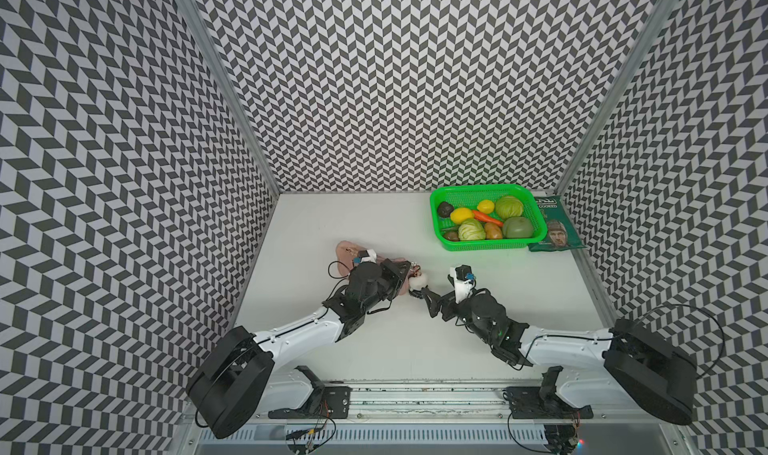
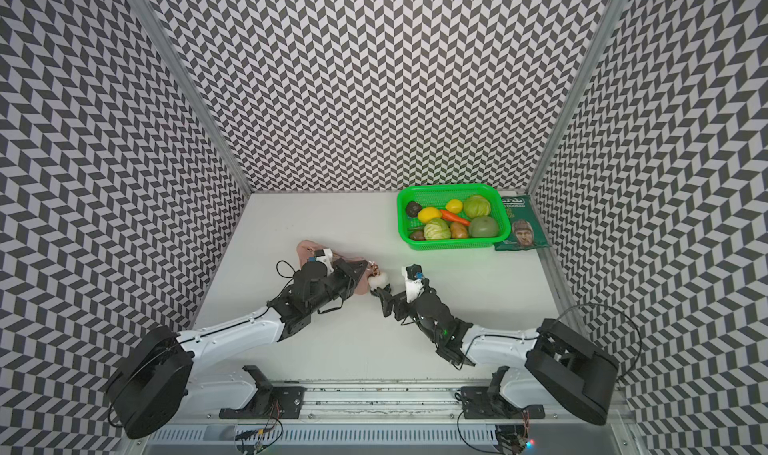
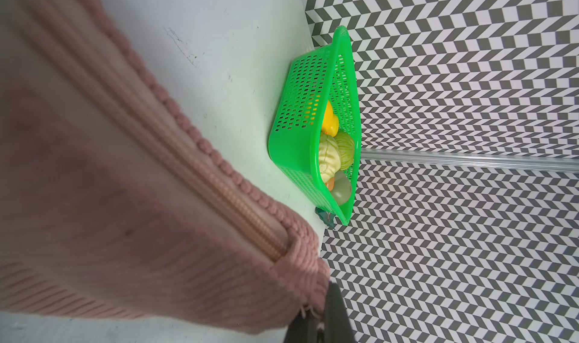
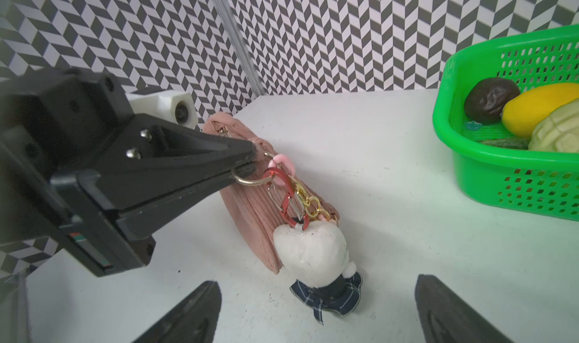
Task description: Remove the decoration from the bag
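A pink ribbed bag (image 4: 256, 222) with a zipper (image 3: 223, 204) lies left of the table's middle. At its near end hangs the decoration, a white plush figure (image 4: 313, 252) in dark clothing, joined through a red carabiner (image 4: 286, 192), gold chain and metal ring (image 4: 250, 180). My left gripper is shut at the bag's corner, with the thin metal ring caught at its fingertips (image 4: 244, 150). Facing the plush from the right, my right gripper (image 1: 433, 297) is open; its fingers (image 4: 190, 313) stand either side of the figure in the right wrist view, nothing clasped between them.
Behind and to the right stands a green basket (image 1: 489, 245) of toy fruit and vegetables. A dark green packet (image 1: 557, 227) lies beside it. The table front (image 1: 416, 343) is bare; the two grippers are close together.
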